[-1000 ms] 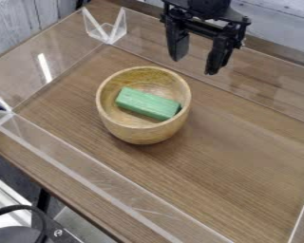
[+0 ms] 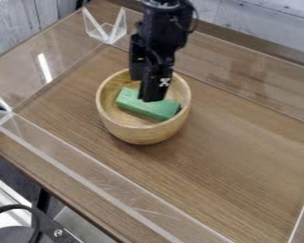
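Observation:
A round wooden bowl [image 2: 122, 127] sits on the wooden tabletop, holding a green block [image 2: 151, 105] lying at a slant. My black gripper [image 2: 149, 85] hangs over the back part of the bowl, directly over the block, partly hiding the block's middle and the bowl's rear. Its fingers point downward and stand open; whether they touch the block I cannot tell.
A clear, V-shaped plastic piece [image 2: 105, 27] stands at the back left. A black cable [image 2: 28, 218] runs at the lower left corner, off the table's edge. The table [image 2: 237, 161] is clear on the right and in front.
My gripper has moved left and down from the back right to over the bowl, turning as it went. The bowl and block look unmoved.

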